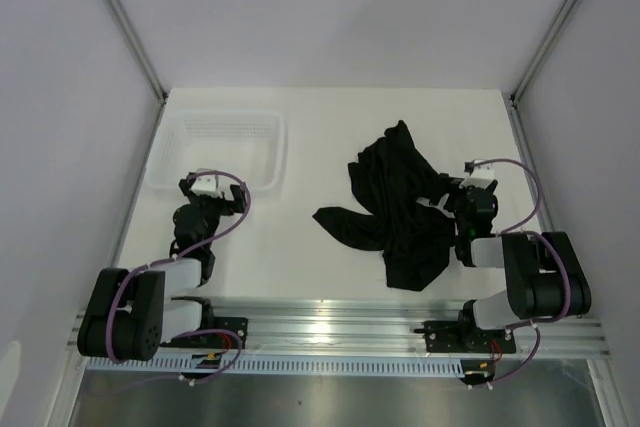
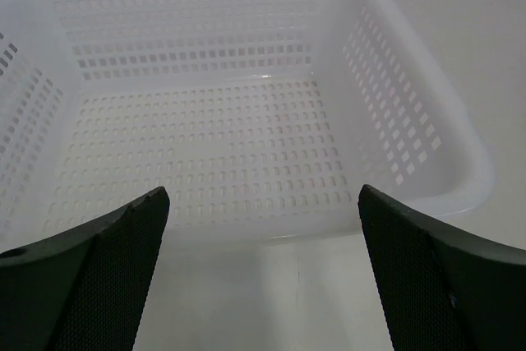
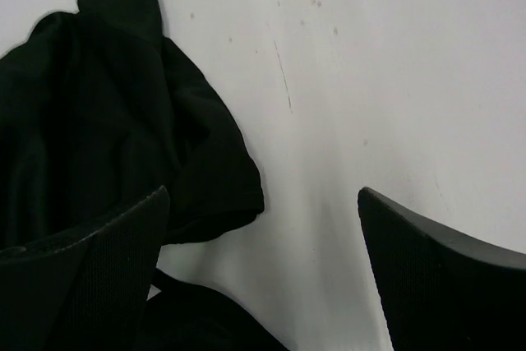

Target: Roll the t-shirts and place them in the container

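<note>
A black t-shirt (image 1: 395, 202) lies crumpled on the white table, right of centre, with one sleeve-like part stretching left and folds toward the front edge. In the right wrist view the black cloth (image 3: 107, 113) fills the left side. My right gripper is open above the shirt's right edge; its left finger overlaps the cloth in view, its right one is over bare table, and nothing is held. Over the front edge of the white basket, my left gripper stands open and empty, well away from the shirt.
An empty white perforated basket (image 1: 277, 152) stands at the back left. Bare table (image 1: 290, 257) lies between it and the shirt, and more at the back right. A metal rail (image 1: 320, 317) runs along the front; walls enclose the other sides.
</note>
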